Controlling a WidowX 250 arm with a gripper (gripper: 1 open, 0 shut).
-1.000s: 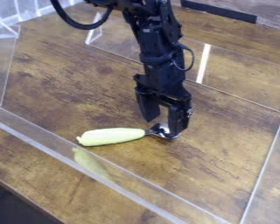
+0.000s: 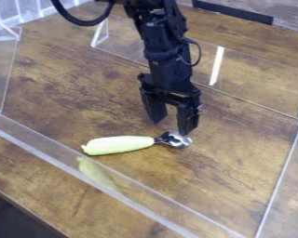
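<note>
My black gripper (image 2: 170,110) hangs over the middle of the wooden table, open, with its dark fingers apart and pointing down. Just below it on the table lies a spoon-like utensil (image 2: 175,140) with a shiny metal head. A pale yellow-green elongated piece (image 2: 118,145), possibly its handle or a toy corn, stretches to the left of it. Nothing shows between the fingers.
Clear transparent walls (image 2: 27,130) border the wooden work surface (image 2: 64,74) at the front, sides and back. The table around the utensil is clear.
The gripper has moved slightly up and to the left, uncovering more of the metal head. The utensil lies where it was.
</note>
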